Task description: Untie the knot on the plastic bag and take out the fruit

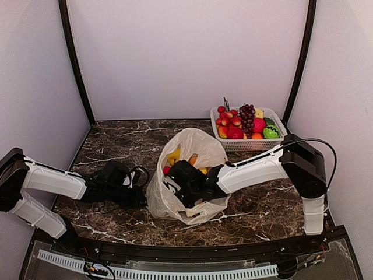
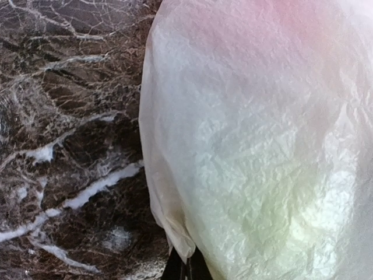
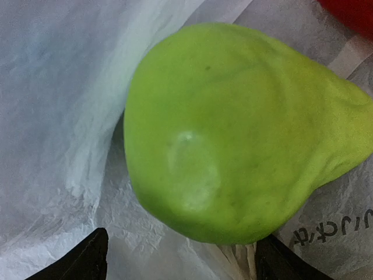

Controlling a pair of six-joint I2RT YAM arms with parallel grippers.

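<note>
The white plastic bag (image 1: 198, 138) stands with its mouth wide, and a yellow fruit (image 1: 173, 156) and an orange piece (image 1: 193, 160) show inside. My left gripper is shut on a fold of the bag's lower left side. My right gripper reaches down into the bag with its fingers apart. Just ahead of those fingers, the green pear (image 3: 221, 134) fills much of the right wrist view, its round end nearest. It does not look gripped. Part of a red fruit (image 3: 352, 14) shows at the upper right corner.
A white basket (image 1: 247, 145) heaped with assorted fruit stands at the back right. Bare dark marble tabletop (image 1: 128, 134) lies behind the left arm, with more clear room at the front right (image 1: 262, 219).
</note>
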